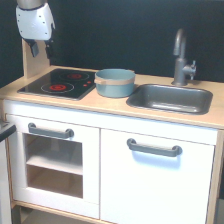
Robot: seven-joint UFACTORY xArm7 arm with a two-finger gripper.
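My gripper (pixel 39 48) hangs at the upper left, below the white wrist of the arm. It is above and to the left of the black stovetop (pixel 59 84), touching nothing that I can make out. Its dark fingers are small against the dark wall, so their spacing is unclear. A blue-green pot (pixel 115 84) stands upright on the wooden counter, between the stovetop and the sink.
A metal sink (pixel 172 98) with a grey faucet (pixel 181 60) takes up the right of the counter (pixel 104 105). Below are a white door (pixel 153 180) and a glass-fronted cabinet (pixel 55 165), both closed. Clear space lies above the stovetop.
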